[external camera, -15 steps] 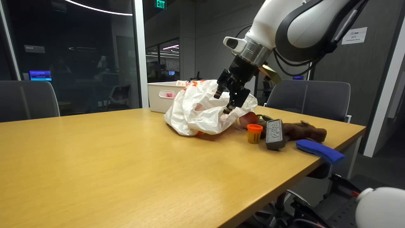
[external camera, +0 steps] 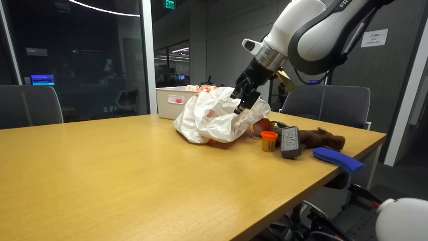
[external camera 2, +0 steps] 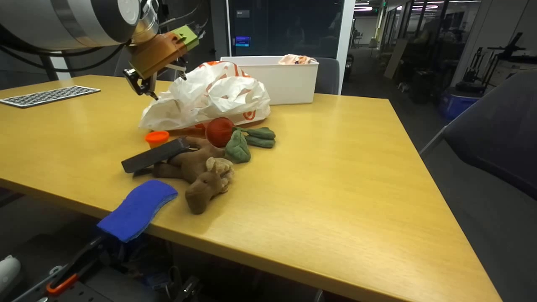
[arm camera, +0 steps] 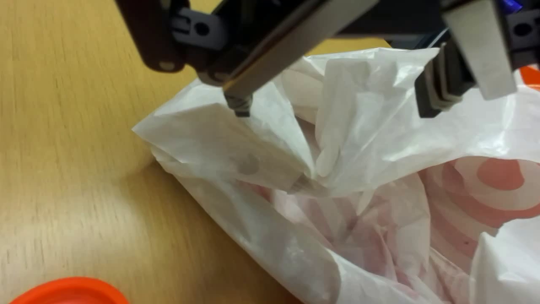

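Observation:
A crumpled white plastic bag (external camera: 214, 116) with red markings lies on the table, its mouth partly spread. In the wrist view the bag (arm camera: 228, 137) fills the middle and right, and its reddish inside shows through the opening. My gripper (external camera: 237, 103) hangs tilted over the bag's upper side. Its fingers stand wide apart in the wrist view, one fingertip (arm camera: 238, 104) at left and the other at right, with bag film behind them. The gripper is open and grips nothing. Whether a fingertip touches the film, I cannot tell.
Beside the bag lie an orange-lidded tub (external camera: 269, 141), a dark eraser (external camera 2: 153, 155), a brown plush animal (external camera 2: 204, 176) and a red plush vegetable (external camera 2: 220, 131). A blue cloth (external camera 2: 136, 209) overhangs the table edge. Behind the bag stands a white bin (external camera 2: 289, 80). Much of the table is bare.
My gripper has shifted slightly and turned a little, its fingers looking closer together from this side. The bag's top has sunk somewhat. The other objects lie as before.

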